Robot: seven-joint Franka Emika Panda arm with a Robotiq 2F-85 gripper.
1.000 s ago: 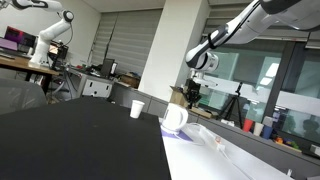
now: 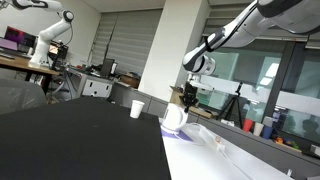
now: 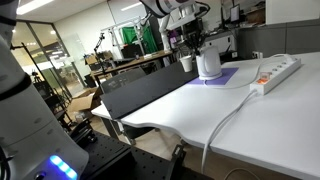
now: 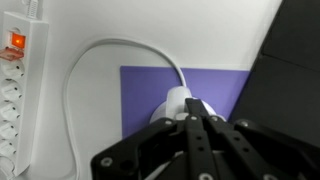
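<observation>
A white kettle [image 2: 174,117] stands upright on a purple mat [image 4: 146,90] at the table's far end. In the second exterior view the same kettle [image 3: 209,62] shows in front of the arm. My gripper [image 2: 187,105] points down at the kettle's top and is shut, with nothing showing between its fingers. From the wrist camera, the gripper covers most of the kettle, and only a white upper part [image 4: 178,100] and some rim show beside it. Whether the fingertips touch the kettle cannot be told.
A white cup [image 2: 136,109] stands on the black surface [image 2: 90,140] near the kettle. Beside the mat lies a white power strip [image 4: 24,75] with a red switch, and its cable [image 4: 75,75] curves around toward the kettle. White tabletop [image 3: 200,110] lies open in front.
Over the last second my gripper has come down and slightly left in the first exterior view, closer to the kettle's top. The kettle and the cup have stayed put.
</observation>
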